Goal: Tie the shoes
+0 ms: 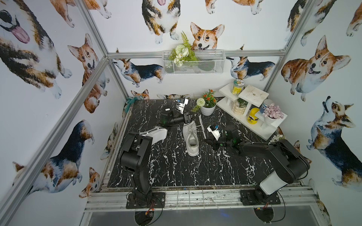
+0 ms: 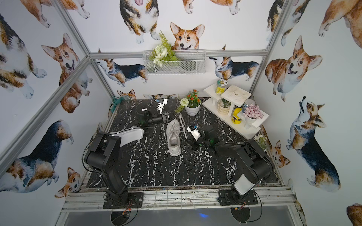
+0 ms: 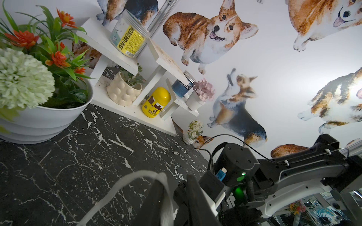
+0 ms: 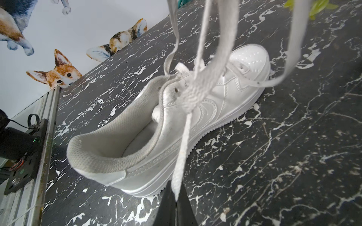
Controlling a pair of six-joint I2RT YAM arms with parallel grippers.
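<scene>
A white sneaker (image 1: 191, 141) (image 2: 173, 141) lies on the black marble board, toe toward the back, its laces (image 4: 222, 41) raised above it. My left gripper (image 1: 191, 117) is above the toe end, a lace running between its fingers; whether they are closed on it is unclear. My right gripper (image 1: 207, 139) is right of the shoe, shut on the end of a white lace that stretches down from the upper laces.
A flowerpot (image 1: 207, 109) stands just behind the shoe. A white step shelf (image 1: 260, 128) with jars and plants occupies the back right. The board's front is clear.
</scene>
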